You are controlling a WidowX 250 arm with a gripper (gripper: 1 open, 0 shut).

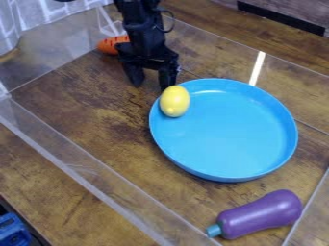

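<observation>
My black gripper (pixel 149 67) is low over the wooden floor of the bin, just behind a yellow egg-shaped toy (pixel 175 100), its fingers apart with nothing visible between them. The yellow toy rests on the left rim area of a round blue plate (pixel 225 139). Behind my gripper, partly hidden, lies an orange carrot toy (pixel 111 43). A purple eggplant toy (pixel 261 214) lies at the bottom right.
Clear plastic walls border the wooden surface (pixel 84 120) on the left and front. The left part of the surface is bare. A blue object (pixel 11 231) shows outside at the lower left corner.
</observation>
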